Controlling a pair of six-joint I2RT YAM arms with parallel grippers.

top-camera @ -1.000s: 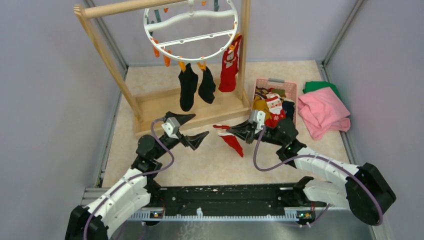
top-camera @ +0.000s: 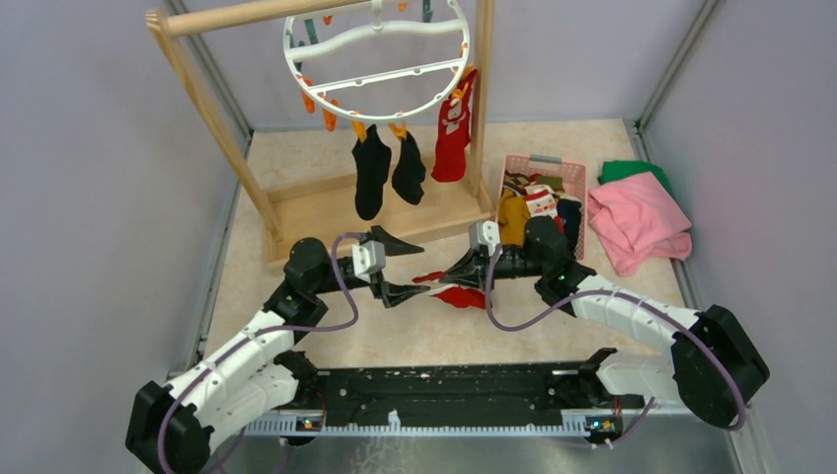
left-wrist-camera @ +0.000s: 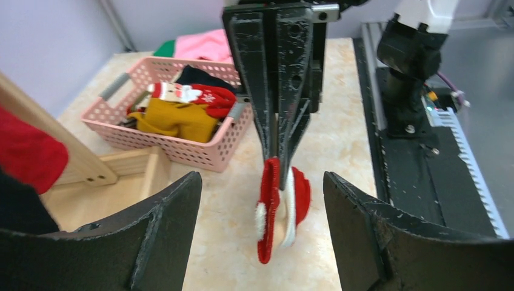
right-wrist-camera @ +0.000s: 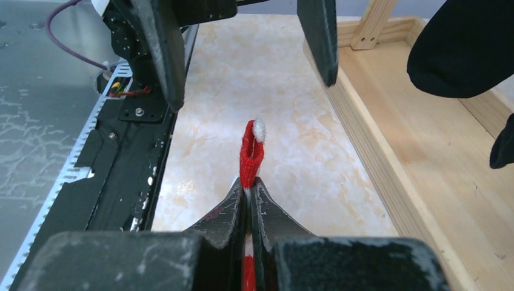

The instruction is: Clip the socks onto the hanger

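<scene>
Between the two arms hangs a red sock (top-camera: pixel 462 296) with a white edge. My right gripper is shut on it near its cuff, and a folded red and white end sticks out past the fingertips. Facing it, my left gripper (top-camera: pixel 405 269) stands open, its fingers (left-wrist-camera: pixel 163 218) wide apart on either side of the sock's end, with nothing gripped. The round white hanger (top-camera: pixel 385 77) is on the wooden frame above. Two black socks (top-camera: pixel 371 176) and a red sock (top-camera: pixel 452 138) hang from its orange clips (top-camera: pixel 359 130).
A pink basket (top-camera: pixel 578 183) with several socks stands at the right, pink and green cloths (top-camera: pixel 642 222) beside it. The frame's wooden base (top-camera: pixel 395 197) lies behind the grippers. Bare table (top-camera: pixel 395 336) shows in front.
My left gripper has moved right toward the sock's end. The right gripper, holding the red sock, has shifted slightly left and toward the front. The hanging socks look the same.
</scene>
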